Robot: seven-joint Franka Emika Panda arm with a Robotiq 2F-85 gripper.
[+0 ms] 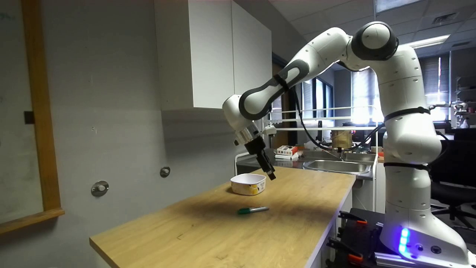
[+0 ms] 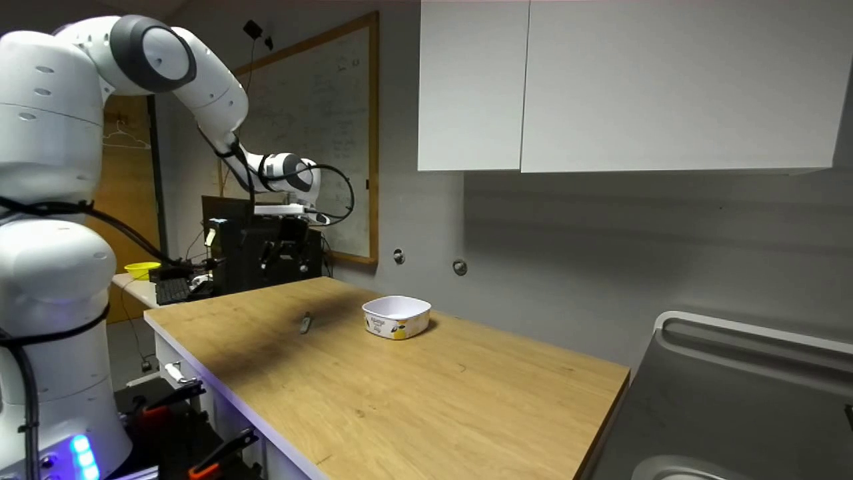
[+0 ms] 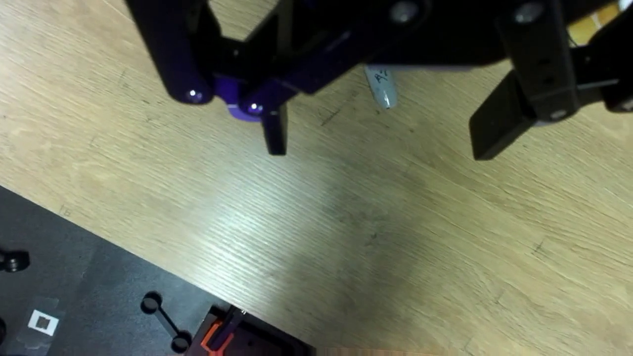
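Note:
A marker with a green cap and grey barrel (image 1: 253, 210) lies flat on the wooden counter. In the wrist view its grey end (image 3: 381, 88) shows below the dark gripper body, which covers the rest. Behind it, toward the wall, stands an empty white container with printed sides (image 1: 248, 185), also seen in the other exterior view (image 2: 396, 319). My gripper is open, its black fingertips wide apart with the marker's grey end showing between them in the wrist view. It hangs above the counter, clear of both objects.
White wall cabinets (image 2: 624, 88) overhang the back of the counter (image 2: 448, 384). Black clamps with orange parts (image 1: 352, 219) stand beside its near edge, by the robot base. A sink (image 1: 337, 166) lies beyond the far end. Much of the counter is bare.

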